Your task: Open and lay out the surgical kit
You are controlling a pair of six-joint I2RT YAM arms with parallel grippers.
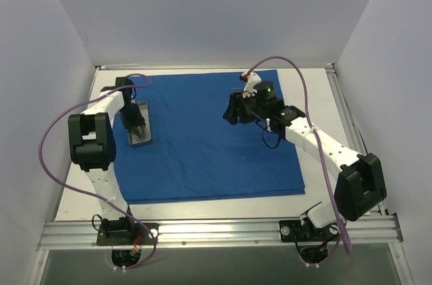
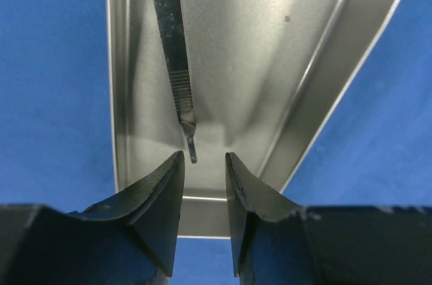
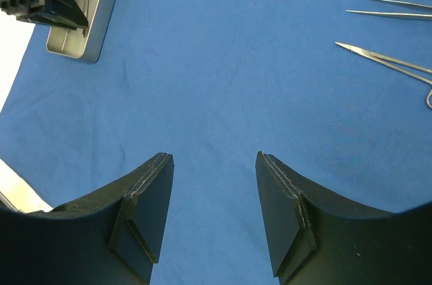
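A metal tray [image 1: 145, 136] lies on the left of the blue cloth [image 1: 202, 157]. My left gripper [image 1: 135, 126] is over it; in the left wrist view its fingers [image 2: 145, 224] stand open beside the narrow tip of a flat dark-handled instrument [image 2: 172, 48], nothing visibly held. In the right wrist view several tweezers [image 3: 391, 15] and scissor-like forceps [image 3: 385, 59] lie in a row on the cloth. My right gripper [image 1: 236, 113] hangs above the cloth at the centre right, its fingers [image 3: 142, 211] apart with nothing between them.
The cloth's middle and near half are clear. The white table [image 1: 317, 102] shows around the cloth. My right arm covers part of the instruments in the top view.
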